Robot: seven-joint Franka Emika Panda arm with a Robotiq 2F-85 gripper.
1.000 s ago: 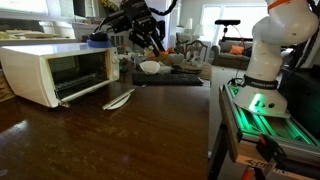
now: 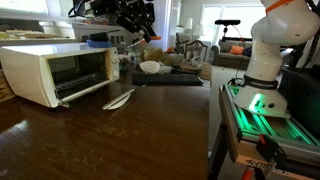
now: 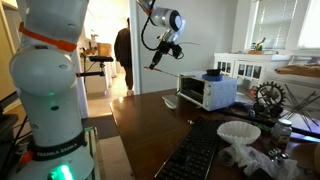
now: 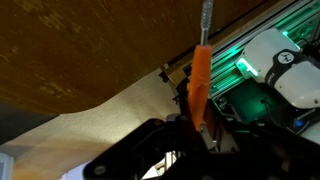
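Observation:
An orange-handled tool with a thin metal shaft is held in my gripper, which is shut on the orange handle (image 4: 200,78); the metal shaft (image 4: 206,22) runs to the top of the wrist view. The far end of that tool is out of the frame. In exterior view 1 the dark gripper (image 2: 146,28) hangs high above the table, near the toaster oven. From the other side, in exterior view 2, the gripper (image 3: 160,50) is clear of the table, shut on the tool, whose thin shaft reaches out to the right.
A white toaster oven (image 2: 38,78) stands on the brown table (image 2: 110,145), a white flat item (image 2: 120,100) in front of it. A black keyboard (image 3: 190,152), a white bowl (image 3: 239,132) and clear plastic (image 3: 268,163) lie farther along. The table's near middle is bare.
The arm and gripper have risen and shifted left in exterior view 1. Things on the table look unmoved.

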